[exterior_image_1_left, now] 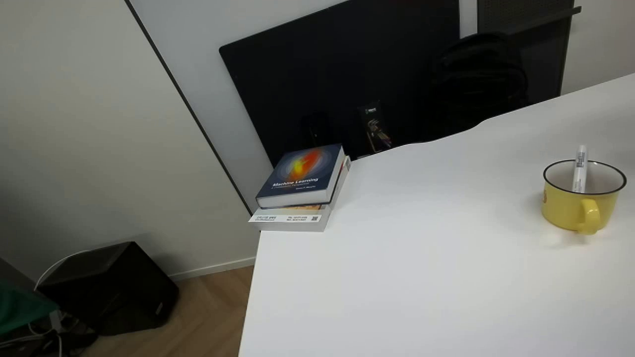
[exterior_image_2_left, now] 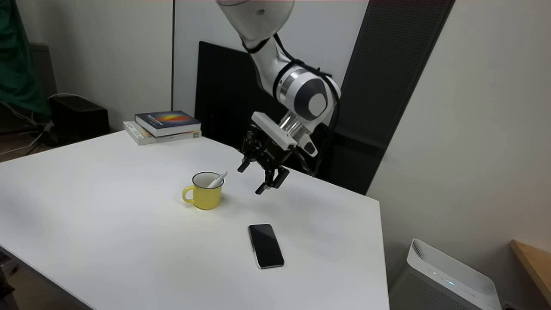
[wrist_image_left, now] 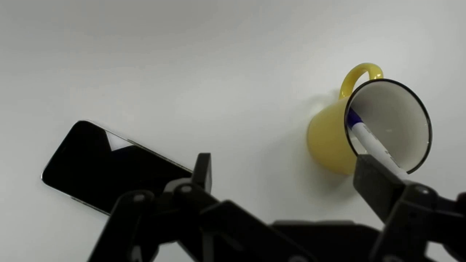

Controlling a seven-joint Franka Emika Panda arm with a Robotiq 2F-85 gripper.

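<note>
A yellow mug (exterior_image_2_left: pixel 208 198) with a dark rim stands upright on the white table. Inside it leans a white marker (wrist_image_left: pixel 372 144), its purple-blue end down in the mug and its other end above the rim. The black phone (exterior_image_2_left: pixel 266 246) lies flat on the table, apart from the mug. My gripper (exterior_image_2_left: pixel 251 181) hangs above the table behind the mug and phone, open, with nothing between its fingers. In the wrist view one finger (wrist_image_left: pixel 201 171) overlaps the phone's edge and the other covers the marker's upper end. Exterior view 1 does not show the gripper.
Two stacked books (exterior_image_1_left: pixel 302 178) lie at a table corner. A black monitor or panel (exterior_image_1_left: pixel 357 71) and a black backpack (exterior_image_1_left: pixel 480 77) stand beyond the table's edge. The tabletop (exterior_image_2_left: pixel 129 206) between books and mug is clear.
</note>
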